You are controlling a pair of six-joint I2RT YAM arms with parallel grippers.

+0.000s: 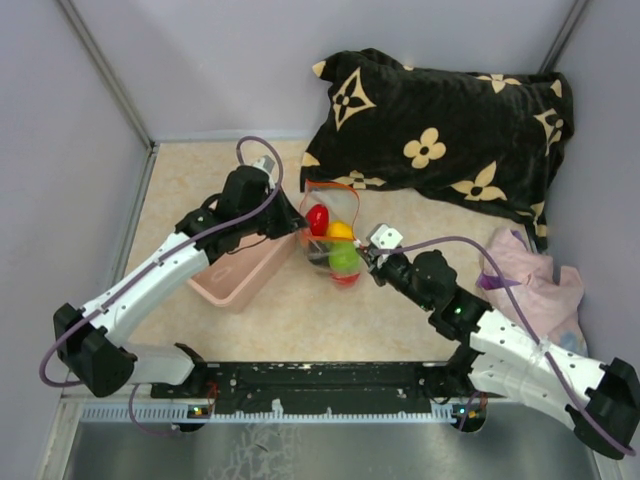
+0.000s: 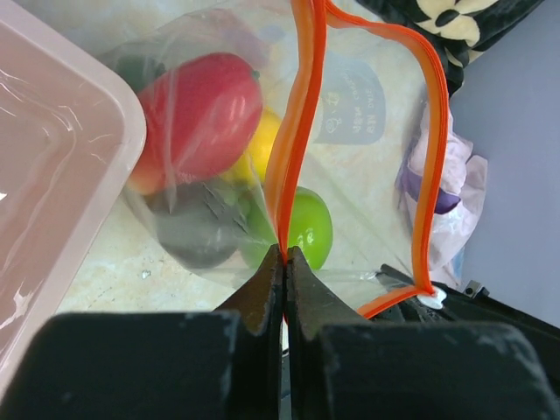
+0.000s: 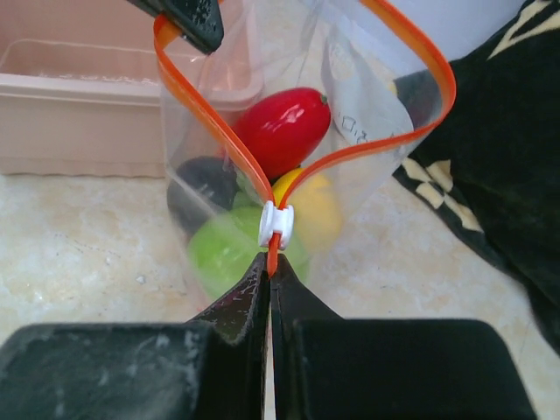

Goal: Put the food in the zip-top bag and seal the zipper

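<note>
A clear zip top bag with an orange zipper rim (image 2: 429,175) hangs with its mouth spread wide between my two grippers. Inside it lie a red food piece (image 3: 284,129), a yellow one (image 3: 313,208), a green one (image 3: 236,249) and a dark one (image 3: 203,192). My left gripper is shut on the orange rim at the left side of the mouth. At the opposite end, my right gripper is shut on the rim's tip, just below the white slider (image 3: 276,226). The bag's bottom shows only partly.
An empty pink bin (image 1: 235,280) stands left of the bag, close beside it. Behind lies a black patterned cushion (image 1: 440,130). A pink cloth bag (image 1: 535,285) is at the right. The table front is clear.
</note>
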